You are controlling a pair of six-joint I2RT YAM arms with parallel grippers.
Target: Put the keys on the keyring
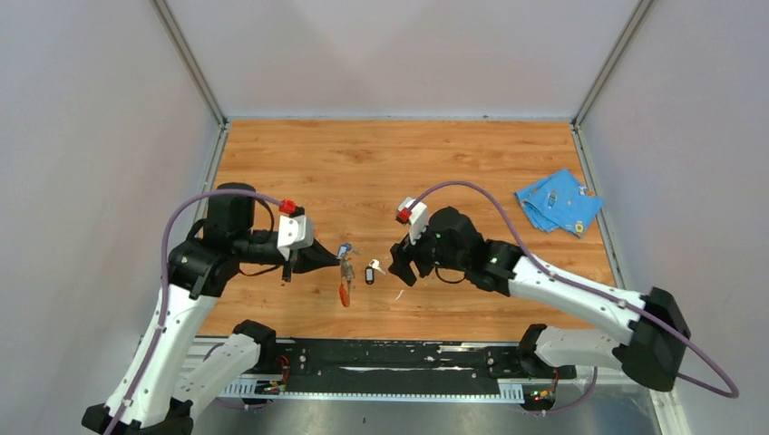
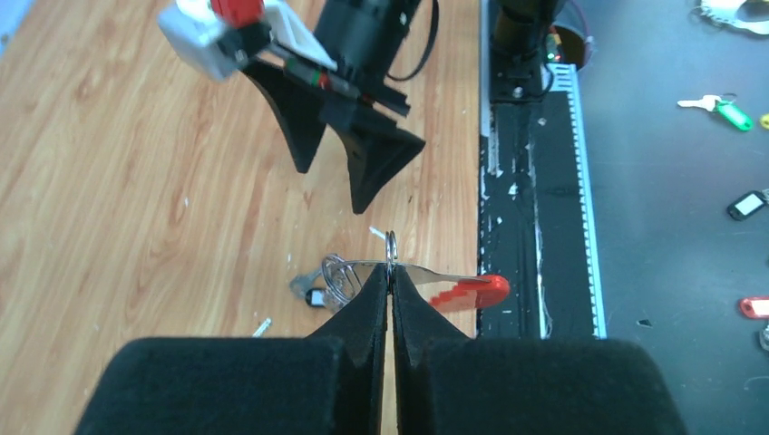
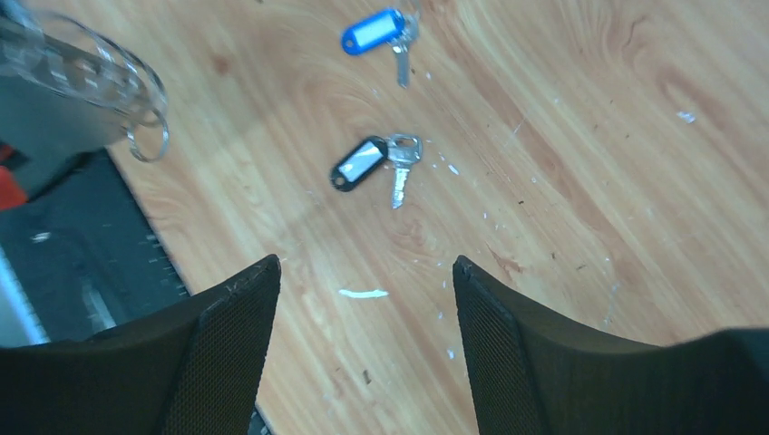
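Observation:
My left gripper (image 1: pixel 336 262) is shut on a metal keyring (image 2: pixel 334 276), which hangs from its tips with a red-orange tag (image 1: pixel 345 294) (image 2: pixel 482 289). Below on the wood lie a key with a black tag (image 1: pixel 369 275) (image 3: pixel 358 165) and a key with a blue tag (image 1: pixel 344 248) (image 3: pixel 372 30). My right gripper (image 1: pixel 401 270) stands open over the table to the right, nothing between its fingers.
A folded blue cloth (image 1: pixel 558 201) lies at the back right of the wooden table (image 1: pixel 408 145). The back and middle of the table are otherwise clear. A black rail (image 1: pixel 390 358) runs along the front edge.

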